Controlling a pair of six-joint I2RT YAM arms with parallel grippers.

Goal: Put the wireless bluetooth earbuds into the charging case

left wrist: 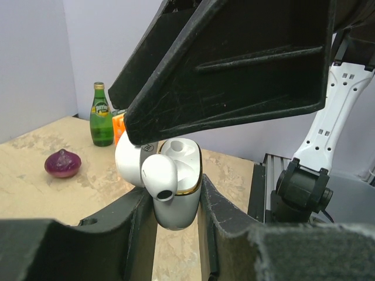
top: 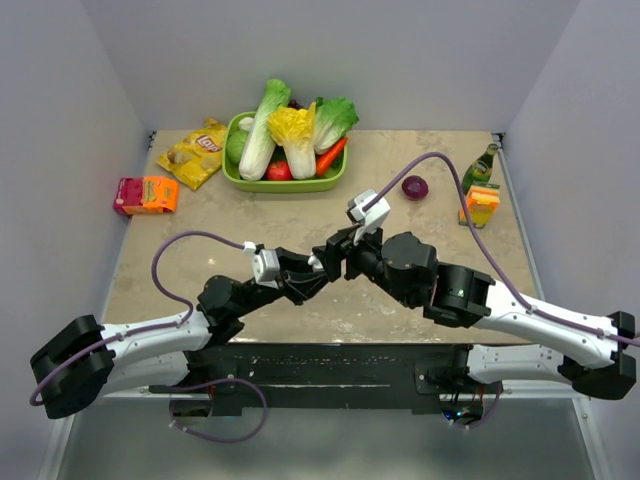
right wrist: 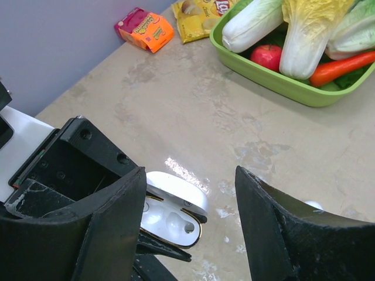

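My left gripper [top: 300, 275] is shut on the white charging case [left wrist: 179, 205], its lid open, near the table's middle. In the left wrist view a white earbud [left wrist: 158, 175] shows at the case's front, below a dark finger of the right gripper. My right gripper is part open directly over the case; the right wrist view shows the case's cavities [right wrist: 173, 222] between and beyond its fingers. A small white object [right wrist: 313, 204], partly hidden behind a finger, shows at the right of that view.
A green basket of vegetables [top: 240, 175] stands at the back, with chips [top: 190, 150] and snack boxes [top: 145, 195] to its left. An onion [top: 414, 187], a bottle [top: 480, 165] and an orange carton [top: 482, 205] are at the back right.
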